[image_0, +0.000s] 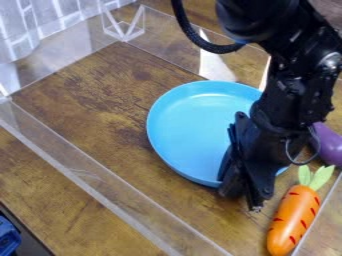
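Observation:
My black gripper (241, 188) reaches down over the front right rim of a blue plate (187, 130), its fingertips low near the wood table. It looks shut, with nothing visible between its fingers, though the tips are dark and partly hidden. An orange toy carrot (293, 220) with a green top lies to its right. A purple toy eggplant (330, 148) is partly hidden behind the arm.
Clear plastic walls (107, 216) border the wooden surface (94, 100). A blue object (6, 240) sits at the lower left edge. The left part of the surface is bare.

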